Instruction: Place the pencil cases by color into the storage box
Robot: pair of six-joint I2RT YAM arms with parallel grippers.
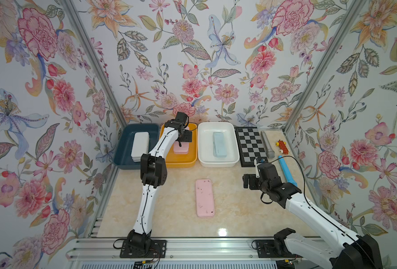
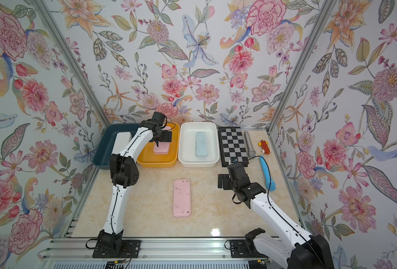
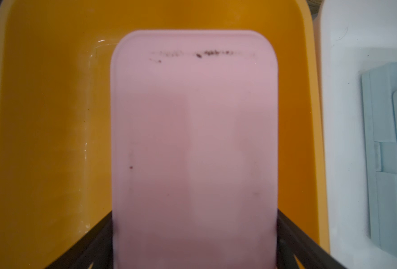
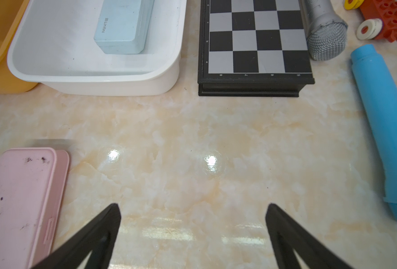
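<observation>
My left gripper is shut on a pink pencil case (image 3: 194,134), with a dark finger on either side in the left wrist view. This case hangs over the orange box (image 1: 178,164); whether it touches the box floor is unclear. A second pink pencil case (image 1: 204,197) lies flat on the table in front of the boxes. White pencil cases (image 1: 140,144) rest, apparently stacked, in the dark teal box (image 1: 124,165), and a light blue case (image 1: 219,144) lies inside the white box (image 1: 218,164). To the right, my right gripper is open and empty above bare table.
Right of the white box stand a chessboard (image 1: 251,143), a grey microphone (image 4: 326,42) and a red toy (image 1: 282,146). A blue tube-shaped object (image 4: 382,121) lies at the right. Bare table (image 1: 234,201) separates the loose pink case from the right arm.
</observation>
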